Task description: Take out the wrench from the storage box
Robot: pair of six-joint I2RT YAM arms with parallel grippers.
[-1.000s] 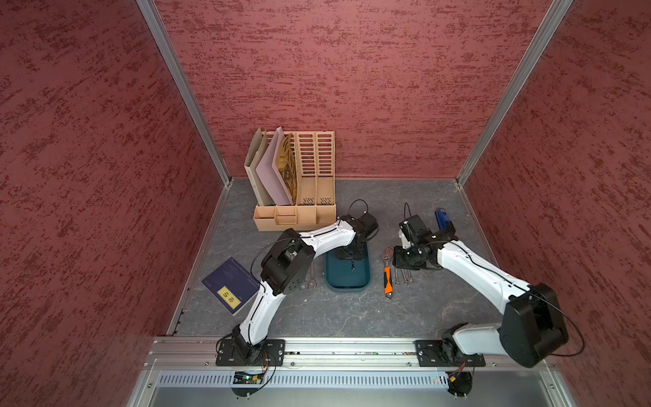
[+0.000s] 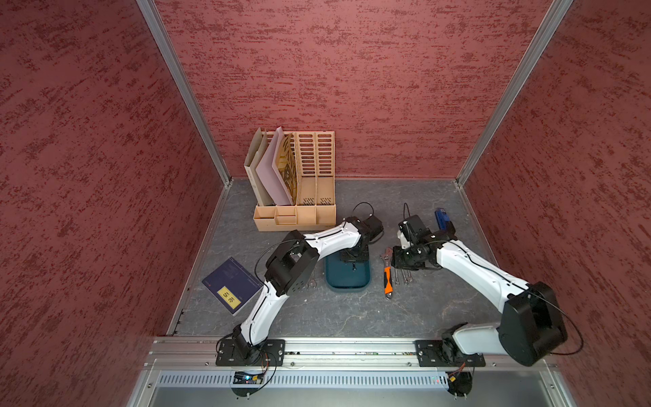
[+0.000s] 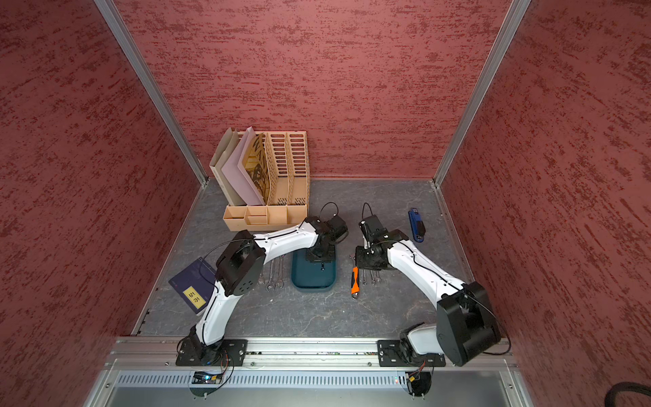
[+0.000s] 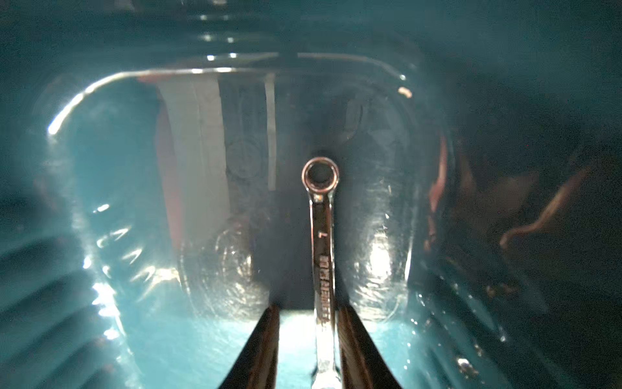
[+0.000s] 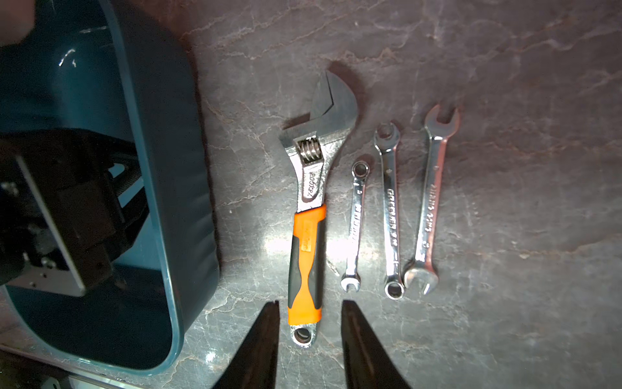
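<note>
A small chrome combination wrench lies along the floor of the teal storage box. My left gripper is down inside the box with its fingers open, one on either side of the wrench's shank near its lower end. My right gripper hangs open over the table beside the box. Below it lie an orange-handled adjustable wrench and several chrome wrenches.
More wrenches lie left of the box. A wooden organiser with boards stands behind. A notebook lies at front left, a blue tool at back right. The front table area is otherwise clear.
My left arm has shifted slightly to the right over the box. The right arm looks almost unchanged.
</note>
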